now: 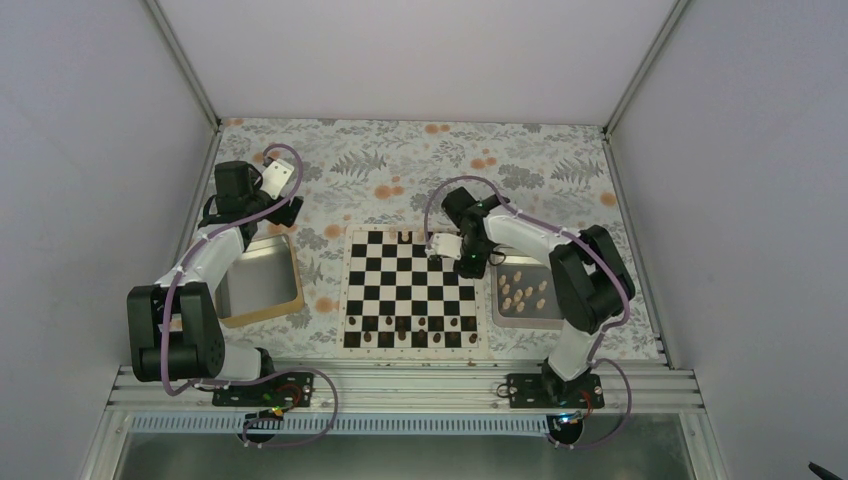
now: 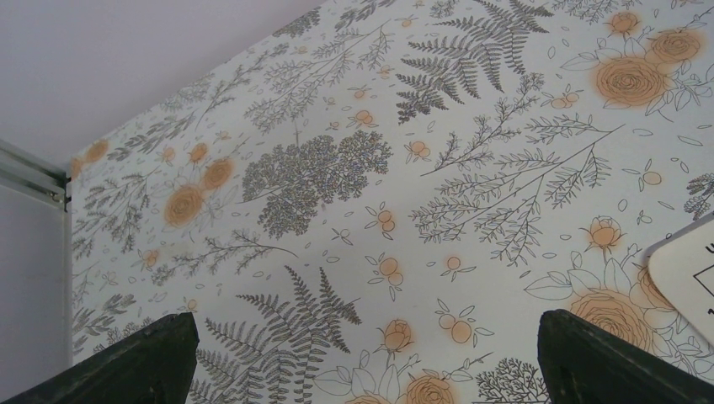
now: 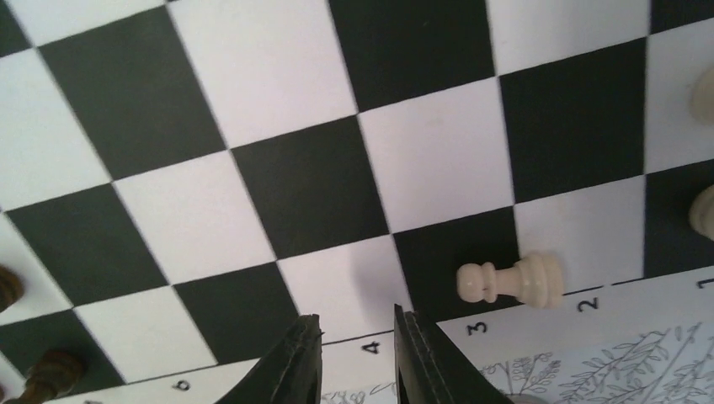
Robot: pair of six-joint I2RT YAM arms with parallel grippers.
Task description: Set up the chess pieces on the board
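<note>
A white pawn [image 3: 509, 280] lies on its side near the board's edge in the right wrist view, head on the dark square by the 3 and base on the light square by the 2. My right gripper is over the edge squares by the 4, to the pawn's left. Its fingers are apart with only board between them. From the top, the right arm hides that part of the chessboard [image 1: 348, 265]. My left gripper stands wide open over bare patterned table, away from the board.
White pieces wait in the right tray [image 1: 530, 323]; the left tray [image 1: 298, 285] is empty. Several dark pieces [image 3: 53, 376] occupy the board's front rows, and white pieces [image 1: 405, 237] its far row. The middle of the board is clear.
</note>
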